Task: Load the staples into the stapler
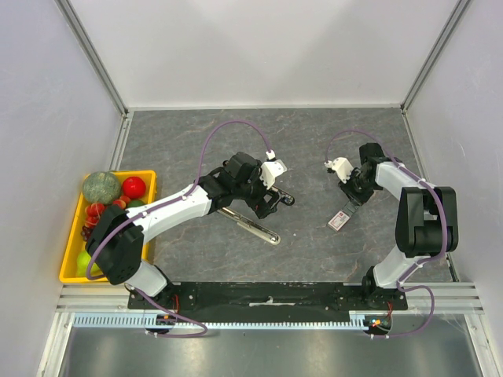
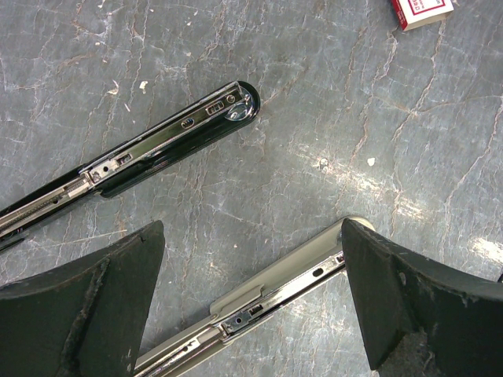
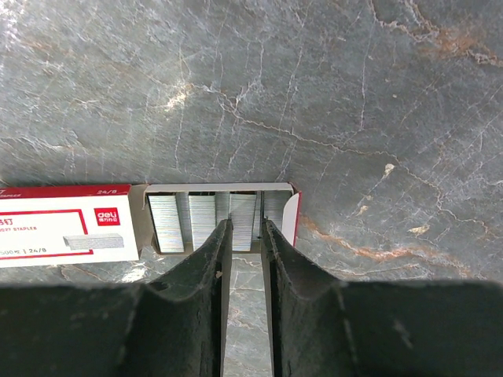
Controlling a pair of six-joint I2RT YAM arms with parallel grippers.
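In the right wrist view, an opened staple box (image 3: 55,224) lies with its tray pulled out, several grey staple strips inside. My right gripper is at the tray, its narrow fingertips on either side of one staple strip (image 3: 243,207), shut on it; that strip still lies within the tray. Two opened staplers show in the left wrist view: a black stapler (image 2: 177,133) and a beige stapler (image 2: 302,259), both with bare metal channels facing up. My left gripper is open above them, holding nothing; its right finger covers part of the beige one.
A yellow basket (image 1: 71,271) of toy fruit stands at the left of the table. Between the staplers and the staple box the grey tabletop (image 1: 306,243) is clear, as is the back.
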